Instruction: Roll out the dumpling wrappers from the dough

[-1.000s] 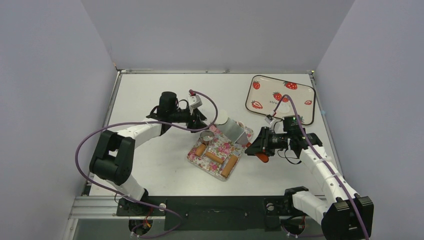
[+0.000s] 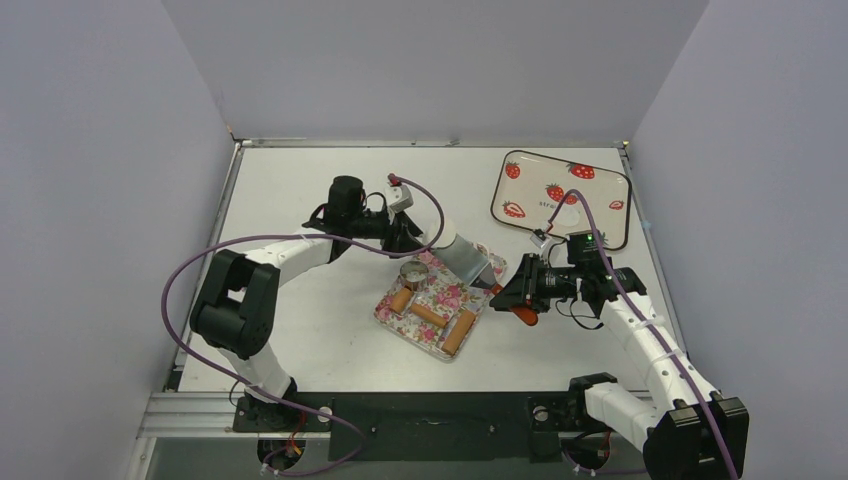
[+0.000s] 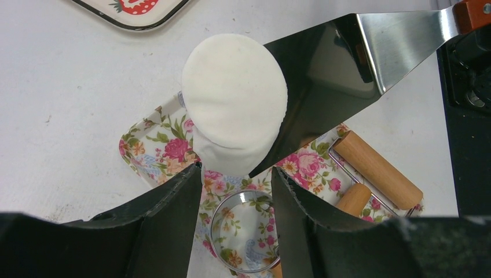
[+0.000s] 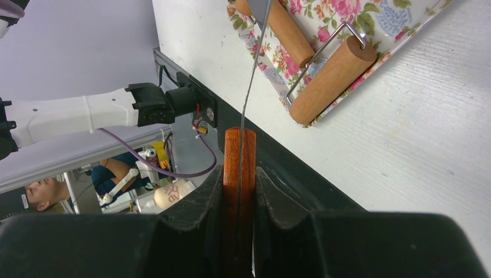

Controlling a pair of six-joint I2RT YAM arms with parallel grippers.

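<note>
A metal spatula (image 3: 330, 75) is held over the floral tray by my right gripper, shut on its wooden handle (image 2: 522, 312). A round white dough wrapper (image 3: 234, 87) lies on the blade's tip, with a fold of dough hanging at its near edge. My left gripper is part open just short of that fold, its fingers apart above a metal ring cutter (image 3: 223, 249). Wooden rollers (image 4: 333, 81) lie on the floral tray (image 3: 133, 150).
A strawberry-patterned tray (image 2: 530, 180) lies at the back right of the white table. The table is clear at the back left and front left (image 2: 300, 350).
My left gripper has moved right and slightly toward the back, closer to the dough on the spatula. My right arm and the spatula look unchanged.
</note>
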